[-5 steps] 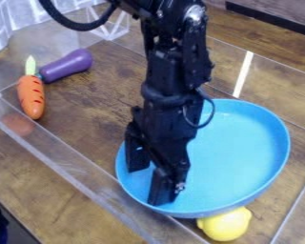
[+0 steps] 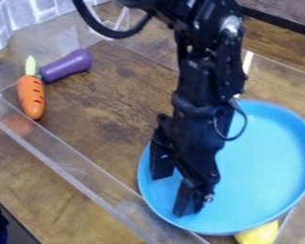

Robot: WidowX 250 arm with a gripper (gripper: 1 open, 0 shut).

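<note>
My black gripper (image 2: pixel 174 176) hangs low over a light blue round bowl (image 2: pixel 267 162), its fingers open and down inside the bowl's left side. The bowl's interior beneath the fingers is partly hidden by the arm, so I cannot see anything between them.
An orange carrot toy (image 2: pixel 30 95) and a purple eggplant toy (image 2: pixel 66 65) lie at the upper left. A yellow object (image 2: pixel 257 234) sits at the bowl's lower right edge. Clear plastic edging runs along the left. The wooden surface (image 2: pixel 66 162) is otherwise clear there.
Compared with a second ago, the bowl and my gripper have shifted to the right. The yellow object has moved right and is now partly out of frame at the bottom.
</note>
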